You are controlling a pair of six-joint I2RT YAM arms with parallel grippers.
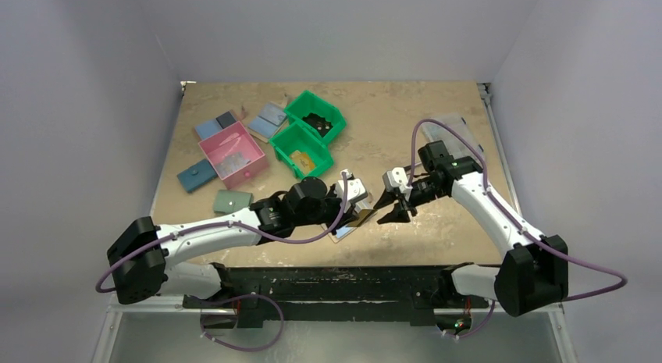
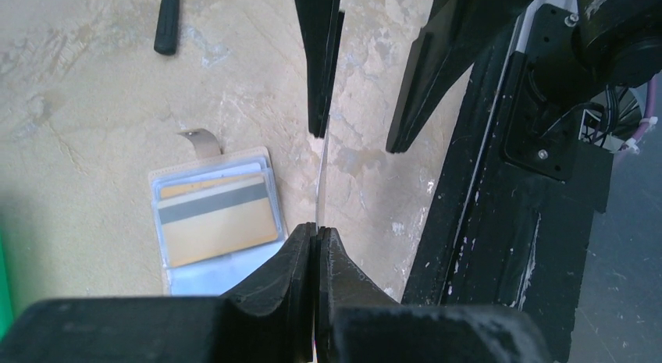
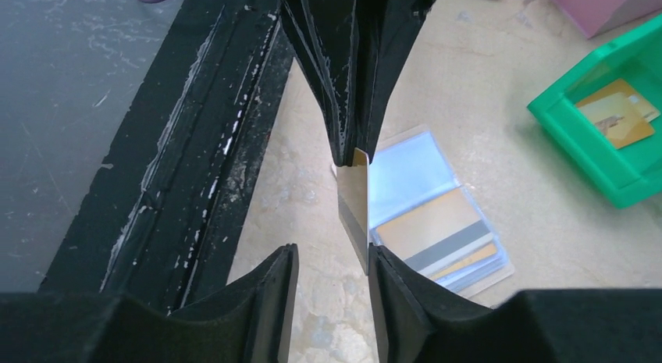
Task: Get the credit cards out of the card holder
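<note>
My left gripper is shut on a thin card, held upright with its edge toward the left wrist camera. My right gripper stands part open at the card's far end, one finger right beside it; whether it touches cannot be told. Below lies the open card holder with tan cards in its clear sleeve, their striped faces visible in both wrist views.
Two green bins, a pink box and several other holders, one blue, occupy the back left. A clear tray sits at the right. The front table edge is near.
</note>
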